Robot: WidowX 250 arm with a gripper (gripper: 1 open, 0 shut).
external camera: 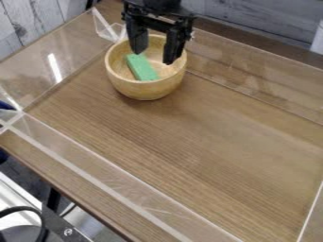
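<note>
A round beige bowl (pixel 146 89) sits at the upper middle of the table, holding a green object (pixel 139 65) that lies at a slant on its left side. My black gripper (pixel 158 47) hangs over the back of the bowl, one finger above the left part and one above the right, spread open. I see nothing held between them; whether the tips dip inside the rim is hard to tell.
The wooden table (pixel 209 161) is bare in front and to the right. Clear plastic strips run along the left side, and a black cable (pixel 38 217) lies at the bottom left corner.
</note>
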